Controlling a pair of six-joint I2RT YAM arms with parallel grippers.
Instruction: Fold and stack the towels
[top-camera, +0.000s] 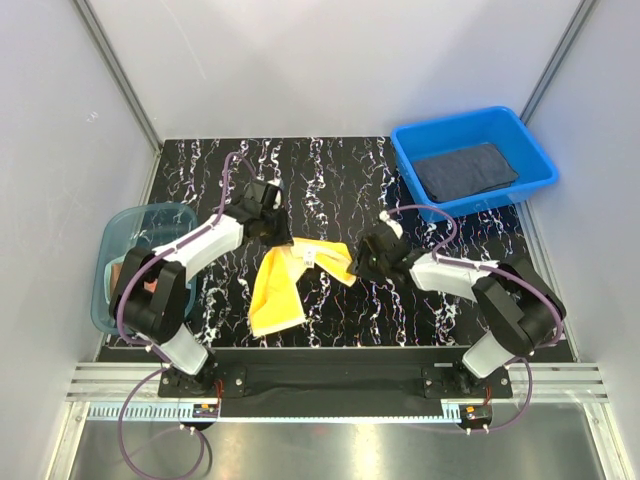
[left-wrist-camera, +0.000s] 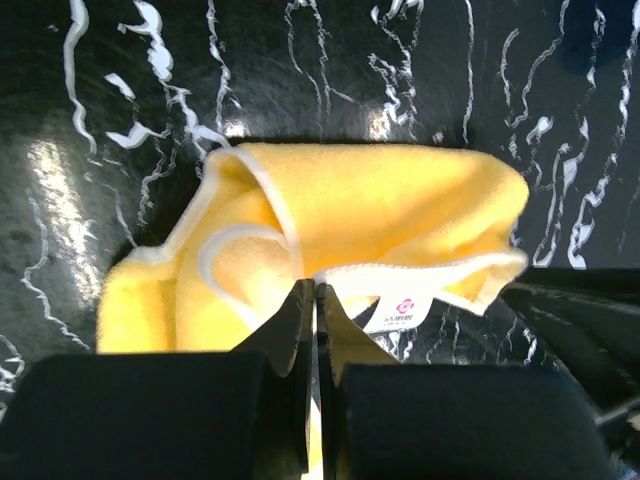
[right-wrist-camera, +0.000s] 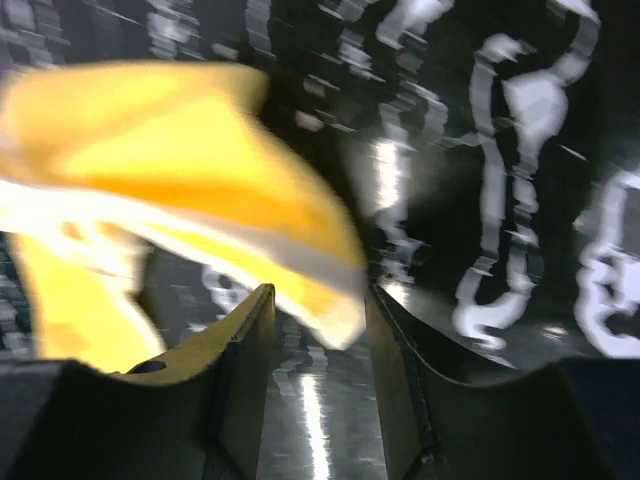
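Observation:
A yellow towel (top-camera: 274, 295) with white hems lies crumpled and bent on the dark table, one part toward the front edge and the other toward the right. In the left wrist view my left gripper is shut, with the white hem of the towel (left-wrist-camera: 400, 190) gathered at its fingertips. My right gripper (top-camera: 357, 268) is at the towel's right corner. The right wrist view, blurred, has its fingers (right-wrist-camera: 250, 335) apart, with the towel's corner (right-wrist-camera: 338, 318) in the gap, so this gripper is open.
At the back right stands a blue bin (top-camera: 535, 165) with a dark folded cloth (top-camera: 465, 172) inside. A clear teal bin (top-camera: 120, 232) with some items in it is at the left, partly behind the left arm. The table's back middle is bare.

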